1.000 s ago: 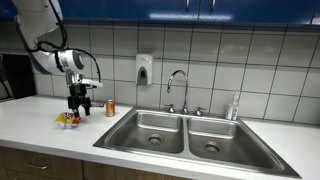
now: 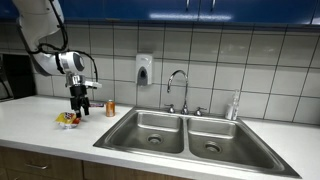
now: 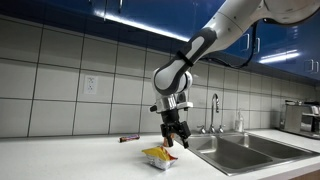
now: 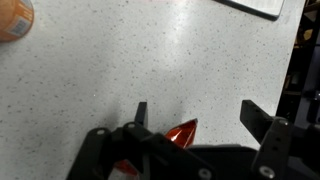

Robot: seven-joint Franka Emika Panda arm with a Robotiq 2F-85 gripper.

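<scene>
My gripper is open, its two fingers wide apart in the wrist view. Between them, low in that view, pokes up the pointed end of a glossy red thing (image 4: 183,133); the rest of it is hidden behind the gripper body. From outside, the gripper (image 3: 177,138) hangs just above a yellow and silvery packet on the counter. I cannot tell whether the fingers touch it. The same packet (image 2: 66,120) lies at the left of the counter, close under the gripper (image 2: 79,112).
An orange can (image 2: 110,108) stands right of the gripper, near the sink (image 2: 185,124). A thin reddish object (image 3: 130,138) lies farther back. Faucet (image 2: 178,88) and bottle (image 2: 233,106) stand behind the sink. Much of the left counter (image 3: 60,154) is bare.
</scene>
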